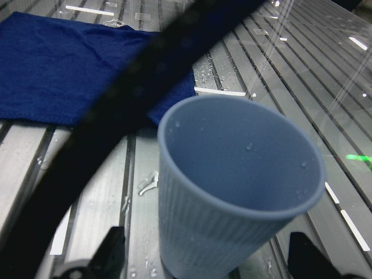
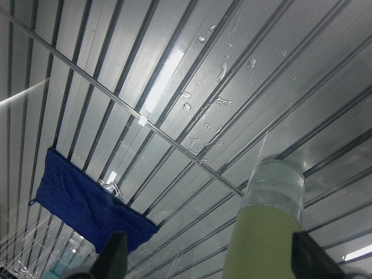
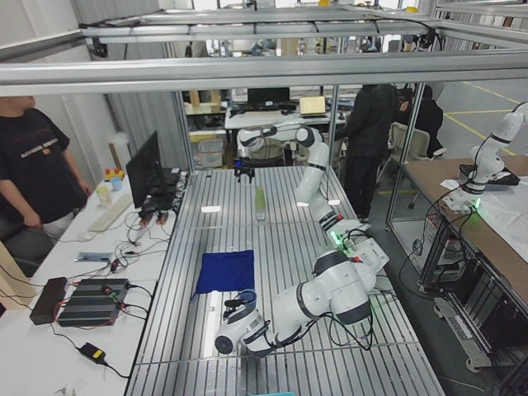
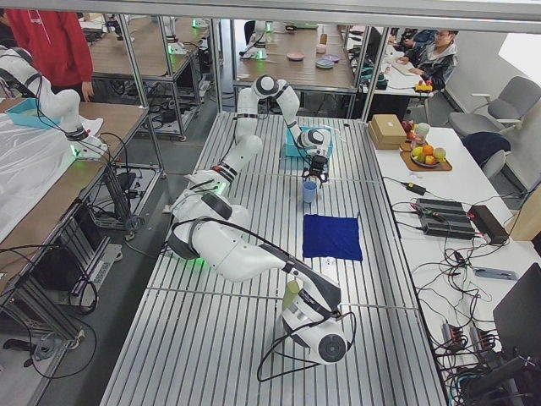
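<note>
A blue-grey ribbed cup (image 1: 215,232) (image 4: 309,194) stands on the slatted metal table (image 3: 190,375). My left gripper (image 4: 314,176) is open, close over the cup, with its fingertips either side at the bottom of the left wrist view. A green-topped bottle with a clear lower part (image 2: 261,241) (image 3: 260,205) stands at the far part of the table in the camera left view. My right gripper (image 3: 244,172) is open, raised near it.
A dark blue cloth (image 3: 227,271) lies between the arms, beside the cup. A blue bin (image 4: 296,144) sits behind the left gripper in the camera right view. A side desk with electronics (image 3: 91,301) borders the table. Water drops dot the slats.
</note>
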